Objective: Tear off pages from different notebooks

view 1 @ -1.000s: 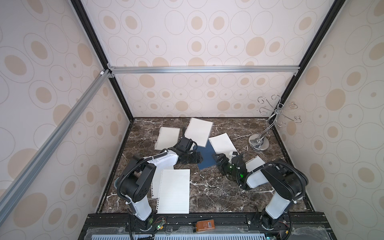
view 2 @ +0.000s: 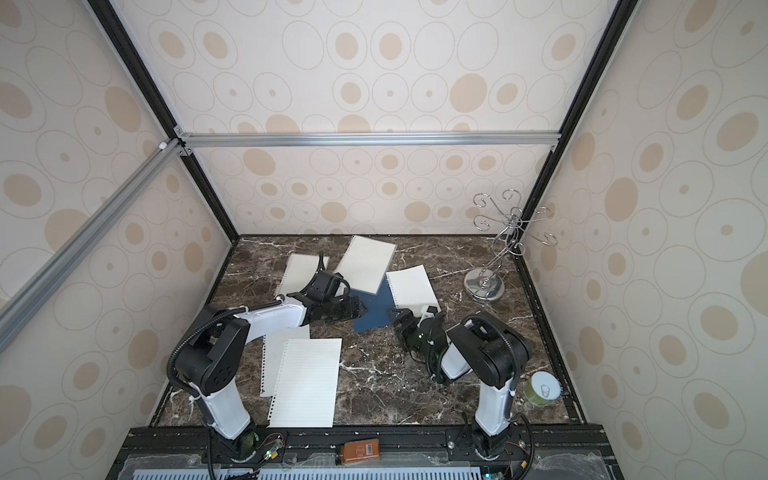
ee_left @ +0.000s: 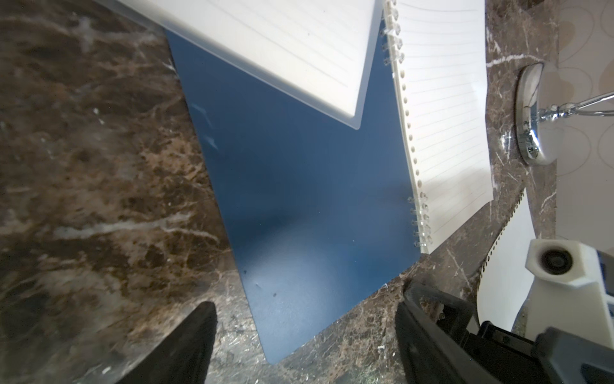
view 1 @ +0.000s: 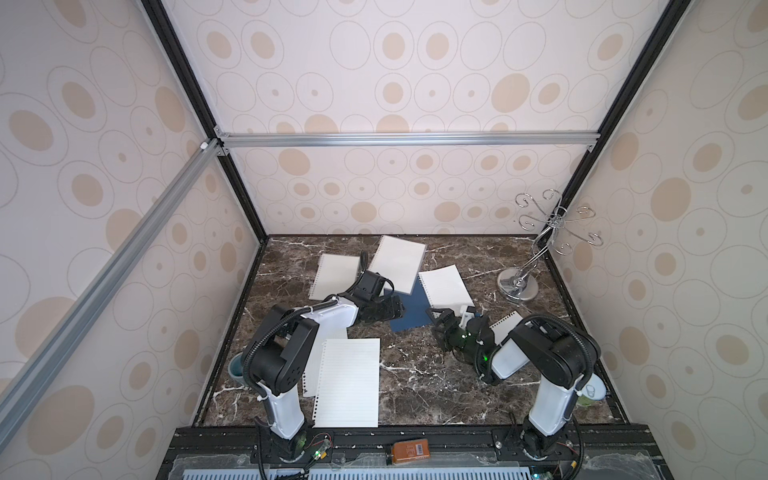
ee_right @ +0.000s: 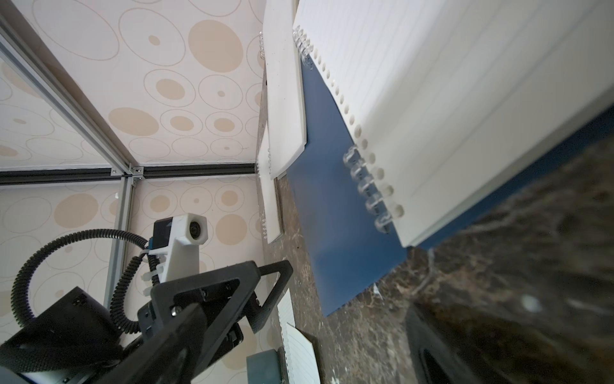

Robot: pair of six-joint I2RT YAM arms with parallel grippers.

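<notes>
An open spiral notebook with a blue cover (ee_left: 300,211) and white lined pages (ee_right: 447,102) lies at mid-table. My left gripper (view 1: 393,308) hovers at the cover's left corner, fingers apart, nothing between them. My right gripper (view 1: 440,318) is low at the notebook's near edge, open, with the plastic coil ahead of its fingers in the right wrist view. Two more white notebooks (view 1: 334,273) (view 1: 397,260) lie at the back. Lined loose sheets (view 1: 346,382) lie at front left. Another small pad (ee_left: 505,262) sits at the right, partly hidden by the right arm.
A chrome stand (view 1: 517,285) stands at back right, a green can (view 2: 543,388) at front right, and a teal mug (view 1: 236,368) at left, behind the left arm. The front middle of the marble table is clear.
The blue-cover notebook has shifted slightly since about a second ago. Both arms have moved a little; the right elbow shifted left.
</notes>
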